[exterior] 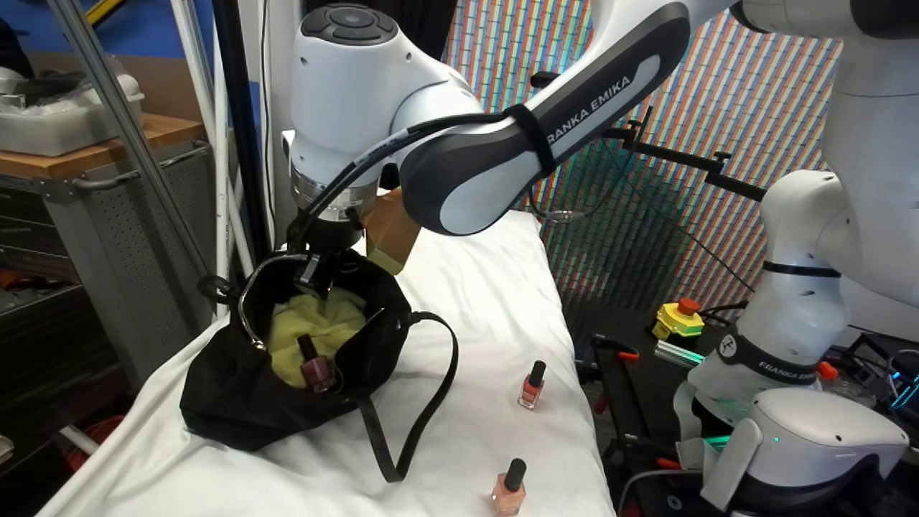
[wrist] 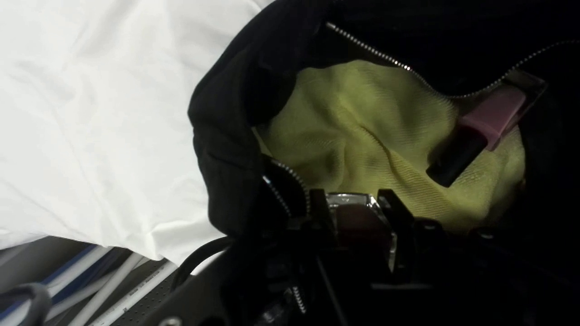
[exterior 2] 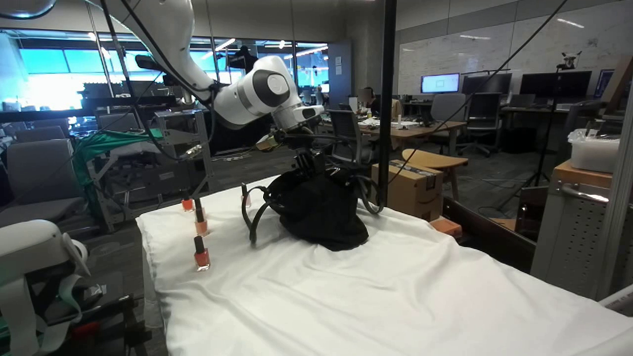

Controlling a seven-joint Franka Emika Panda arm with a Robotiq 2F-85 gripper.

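A black bag [exterior: 267, 405] lies on the white-covered table with its zip mouth open, showing a yellow-green cloth [wrist: 348, 119] inside. Upon the cloth, against the bag's edge, rests a mauve nail polish bottle [wrist: 495, 113] with a black cap. My gripper is over the bag's opening, shut on a dark red nail polish bottle [wrist: 356, 217], its clear glass base showing between the fingers. The held bottle's cap is hidden in shadow. In exterior view 1, a red polish bottle [exterior: 530, 389] and a peach one [exterior: 508, 495] stand upright on the table.
Exterior view 2 shows several polish bottles, among them an orange-red one [exterior 2: 202, 258] near the table's edge. The bag's strap [exterior: 448, 379] loops over the table beside it. White poles [wrist: 117, 288] stand past the table edge. Much of the table [exterior 2: 380, 308] is bare.
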